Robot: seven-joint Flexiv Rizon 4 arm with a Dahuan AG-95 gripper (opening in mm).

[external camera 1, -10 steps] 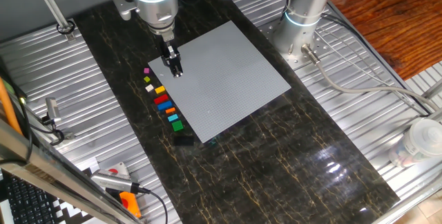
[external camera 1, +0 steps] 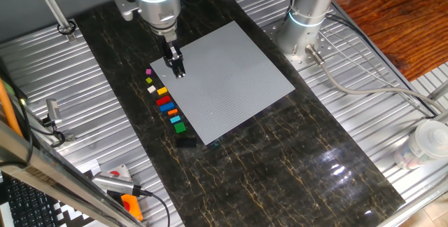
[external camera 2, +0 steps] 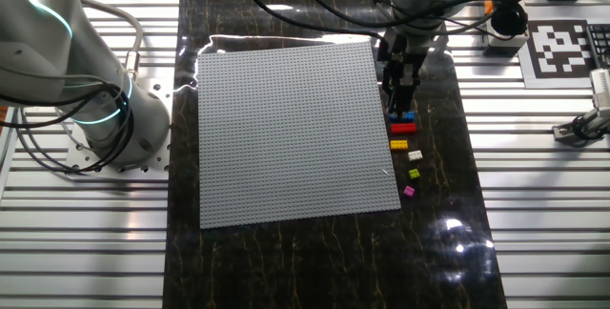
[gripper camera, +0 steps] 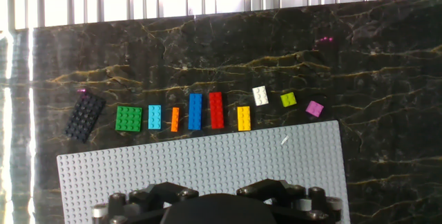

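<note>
My gripper (external camera 1: 180, 75) hangs above the grey studded baseplate (external camera 1: 231, 80), near the side where the bricks lie. In the wrist view its fingers (gripper camera: 185, 193) stand apart with nothing between them. Beyond the plate's edge runs a row of loose bricks: black (gripper camera: 85, 117), green (gripper camera: 129, 119), light blue (gripper camera: 155, 117), orange (gripper camera: 175, 119), blue (gripper camera: 195, 111), red (gripper camera: 217, 110), yellow (gripper camera: 244, 118), white (gripper camera: 260, 96), lime (gripper camera: 288, 99) and pink (gripper camera: 315, 108). No brick shows on the visible part of the plate. The arm hides part of the row in exterior view 2.
The dark marbled board (external camera 1: 280, 164) is clear on the plate's other sides. A robot base (external camera 1: 299, 34) stands beside the board, and a clear tub (external camera 1: 423, 145) is at the far right. Cables (external camera 2: 315, 23) cross above the board in exterior view 2.
</note>
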